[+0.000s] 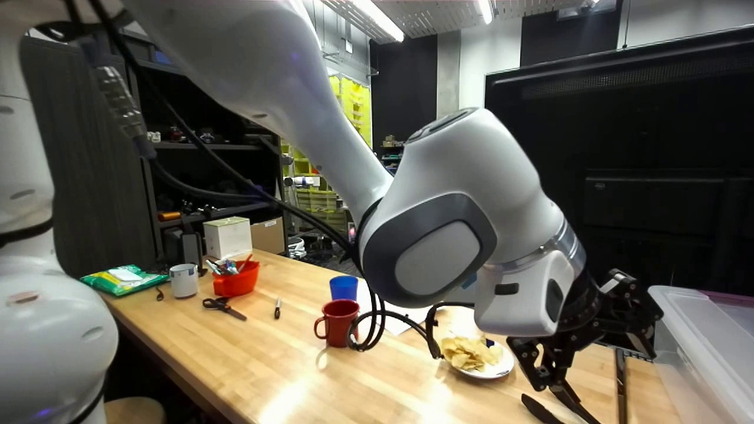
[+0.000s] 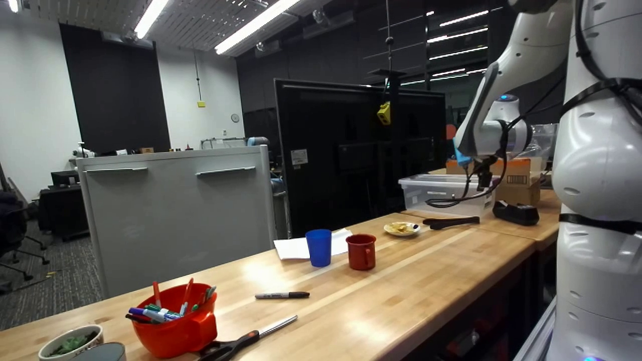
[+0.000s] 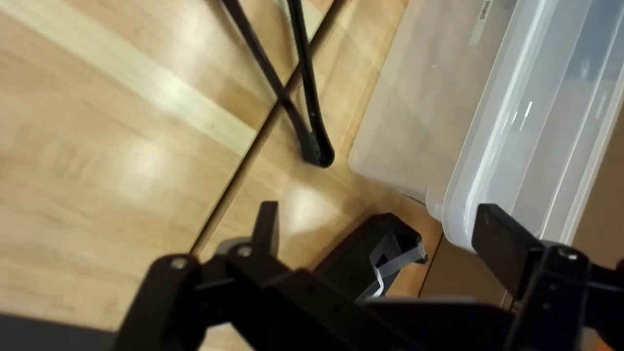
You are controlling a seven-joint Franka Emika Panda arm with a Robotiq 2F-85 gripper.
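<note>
My gripper is open above the table, nothing between its fingers. In the wrist view its left finger (image 3: 266,228) and right finger (image 3: 506,248) stand wide apart. Black tongs (image 3: 313,131) lie on the wood ahead of the gripper, their joined end nearest to it and their two arms spread. In exterior view 2 the tongs (image 2: 451,222) lie beside a white plate (image 2: 386,230) of chips (image 2: 400,227). Exterior view 1 shows the gripper (image 1: 594,353) near the tongs, partly covering them.
A clear plastic bin (image 3: 462,193) stands close to the right finger. A black object (image 3: 357,251) with a pale strap sits below, partly hidden by the gripper. A red mug (image 2: 361,251) and blue cup (image 2: 319,247) stand farther along the table. Bare wood lies in front of the mug, with a blue cup and white paper close beside and behind it.
</note>
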